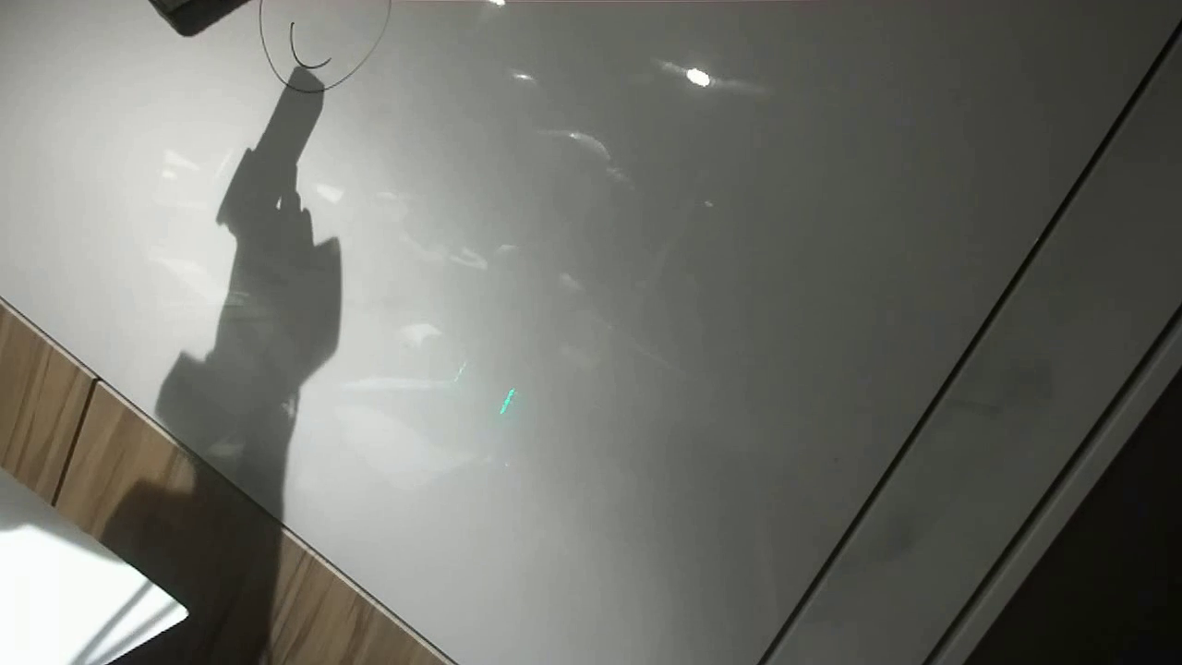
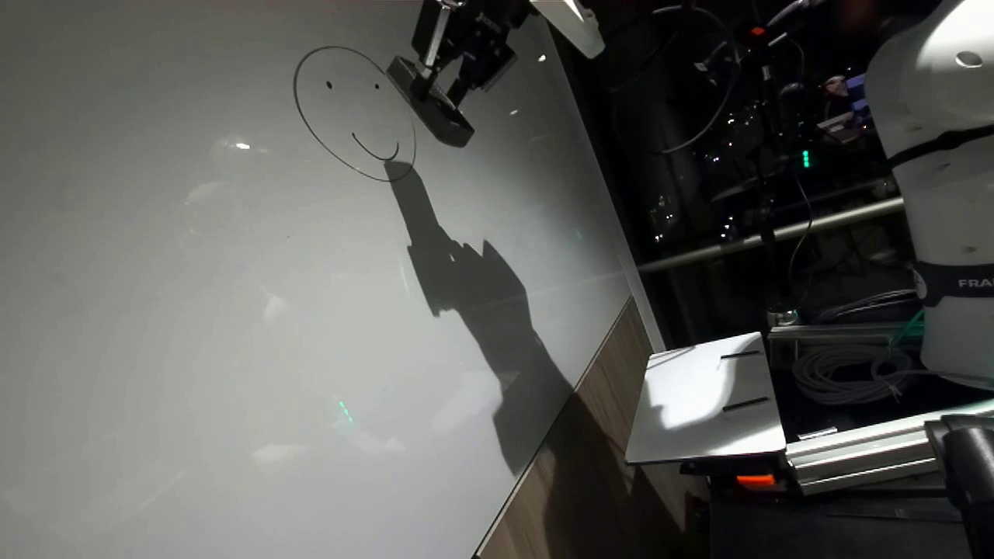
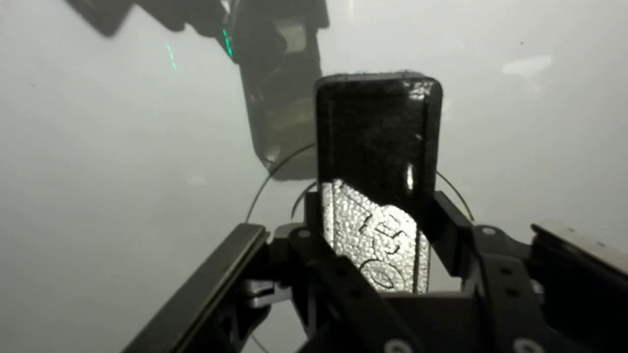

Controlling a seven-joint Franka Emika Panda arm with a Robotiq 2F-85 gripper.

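Note:
My gripper is shut on a dark rectangular eraser [image 3: 379, 138], one finger pressed to each long side. In exterior view 2 the eraser [image 2: 431, 102] is tilted and hangs in front of the whiteboard [image 2: 186, 307], at the right rim of a drawn smiley face [image 2: 375, 152]. Whether it touches the surface cannot be told. The face has a thin dark circle, two dot eyes and a curved mouth. In the wrist view the eraser and fingers cover much of the circle [image 3: 257, 200]. Exterior view 1 shows only a dark corner of the eraser [image 1: 199, 11] at the top edge.
A wood-toned strip [image 2: 596, 401] borders the whiteboard. Beyond it stands a pale plate [image 2: 713, 401] on a mount, near the white robot arm [image 2: 960, 186]. The arm's shadow [image 1: 277, 277] falls across the board. The rest of the board's surface is bare.

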